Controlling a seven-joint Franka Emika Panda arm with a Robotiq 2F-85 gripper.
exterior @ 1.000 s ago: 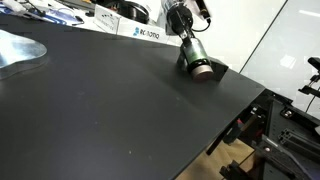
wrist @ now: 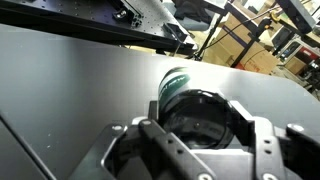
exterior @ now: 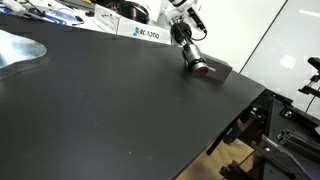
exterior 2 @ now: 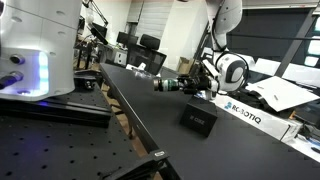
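A cylindrical, bottle-like container (exterior: 196,66) with a pale greenish body and a dark rounded end hangs tilted in exterior view 1. My gripper is shut on it in the wrist view, its black fingers (wrist: 262,150) on either side of the dark round end. The greenish, see-through part of the container (wrist: 174,80) points away from the gripper there. From the other side, exterior view 2 shows the container (exterior 2: 156,82) lying nearly sideways, with a green band. A black box (exterior 2: 198,118) stands on the table just below and beside the gripper.
The dark table (exterior: 100,110) is wide and mostly clear in exterior view 1, with a shiny metal object at the far left. Its right edge lies close to the container, with a black metal frame (exterior: 285,130) beyond. A white panel with lettering (exterior: 150,32) stands along the back.
With the container still held, the arm has shifted a little toward the back. The container looks smaller in exterior view 1, and more of its dark end faces the camera's right side.
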